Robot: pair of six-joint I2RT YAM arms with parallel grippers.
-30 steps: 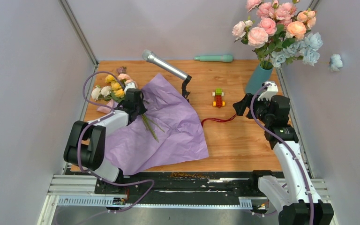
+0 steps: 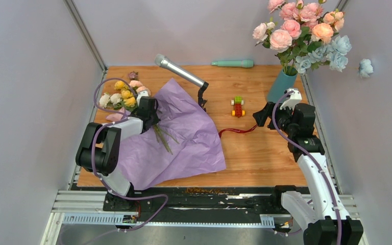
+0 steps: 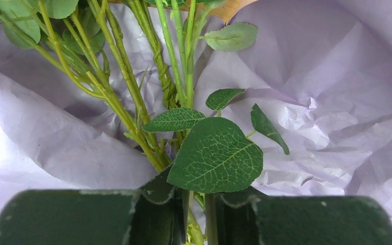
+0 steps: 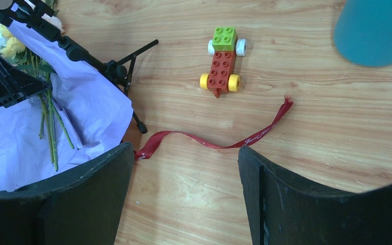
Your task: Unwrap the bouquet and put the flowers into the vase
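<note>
A bunch of yellow, white and peach flowers [image 2: 125, 97] lies at the left on purple wrapping paper [image 2: 194, 145], its green stems [image 2: 162, 140] pointing toward the front. Around those stems is my left gripper [image 2: 154, 120]. Its fingers stand close together, with a stem [image 3: 195, 232] in the narrow gap; a broad leaf [image 3: 217, 155] partly covers the fingertips, so the grip is unclear. The teal vase [image 2: 282, 88] stands at the back right, holding pink, peach and blue flowers [image 2: 306, 33]. My right gripper is open and empty, above the table in front of the vase.
A microphone [image 2: 178, 69] on a black stand [image 4: 94, 64] rises behind the paper. A toy brick car [image 4: 222, 64] and a red ribbon [image 4: 199, 140] lie mid-table. A teal cylinder [image 2: 232, 64] rests along the back edge. The table's front right is clear.
My left arm's elbow has shifted slightly to the right, with its gripper still at the stems. The paper's right edge has moved a little left. The right arm looks still.
</note>
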